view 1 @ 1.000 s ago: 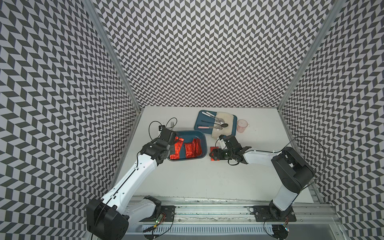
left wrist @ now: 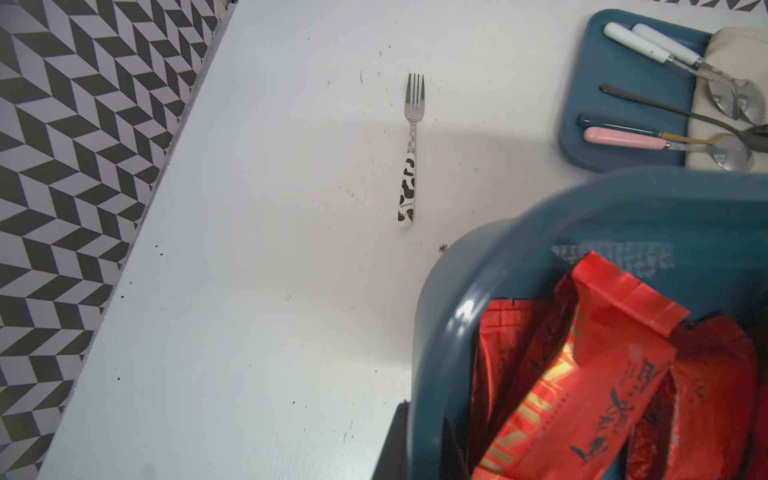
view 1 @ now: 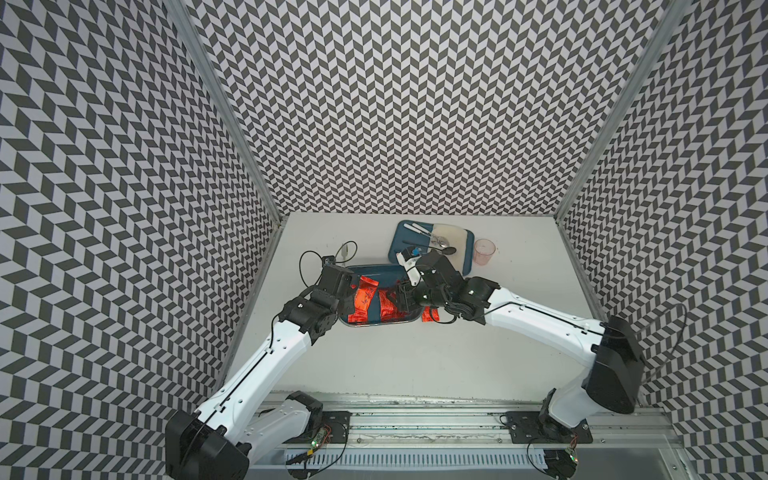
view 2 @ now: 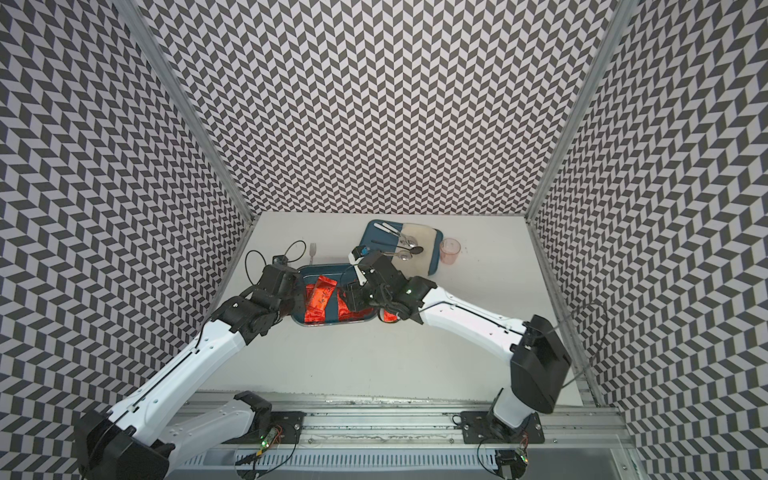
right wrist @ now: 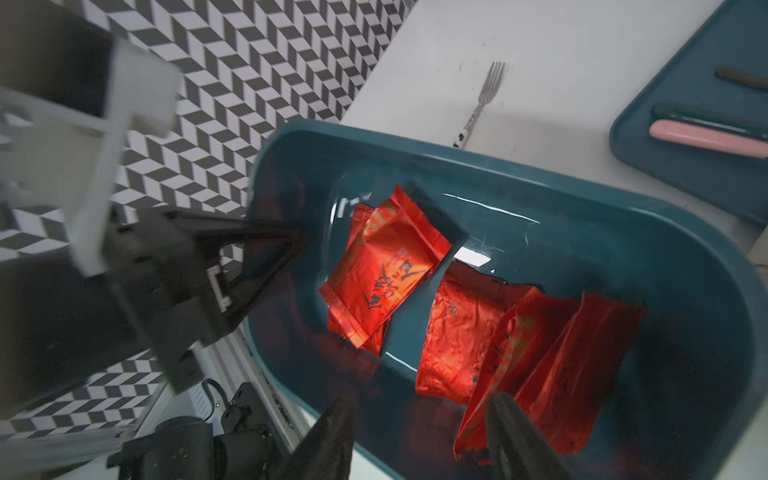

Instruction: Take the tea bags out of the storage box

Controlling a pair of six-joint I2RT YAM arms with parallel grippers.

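Note:
The blue storage box [right wrist: 512, 172] holds several red tea bags: one pair [right wrist: 384, 272] lies at its left end, others [right wrist: 512, 352] farther right. My left gripper is shut on the box's left wall, one finger on each side of it; its fingers [right wrist: 260, 232] also show in the right wrist view. Above the right-hand bags, my right gripper stands open with nothing visible between its fingers. In the top left view its arm covers part of the box. A loose red tea bag [view 1: 430, 315] lies on the table just right of the box, partly covered.
Behind the box lies a blue tray [view 1: 400, 234] with spoons and a beige cloth [view 1: 457, 237]. A pink cup [view 1: 483, 251] stands right of it. A fork [left wrist: 408, 160] lies behind the box's left end. The table's front is clear.
My right gripper has left the loose tea bag on the table, risen and moved left over the box. The box and the left gripper have shifted slightly to the right.

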